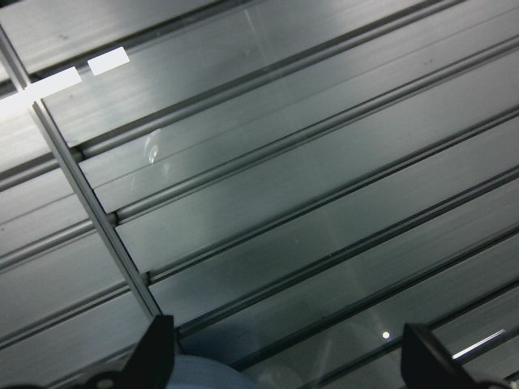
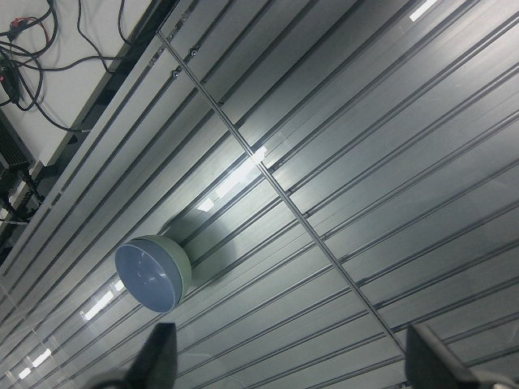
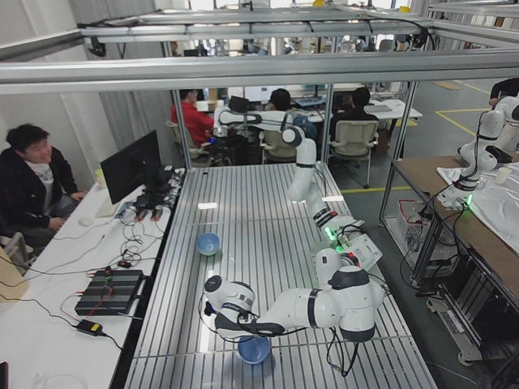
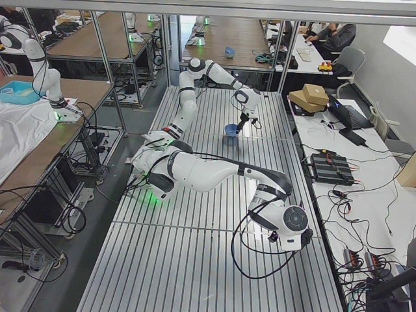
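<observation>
A blue bowl (image 3: 254,350) sits on the slatted table under my left arm; its rim (image 1: 203,373) shows at the bottom of the left wrist view. My left gripper, open and empty, is above and beside it, also seen by the bowl (image 4: 231,130) in the camera right view. A second bowl (image 3: 208,243) sits farther along the table, at lower left in the right wrist view. My right gripper is open and empty, raised above the table at some distance from that bowl.
A white side desk (image 3: 73,340) with monitor, black box and cables borders the table; a seated person is beside it. Metal frame bars (image 3: 259,69) run overhead. The middle of the table is largely bare.
</observation>
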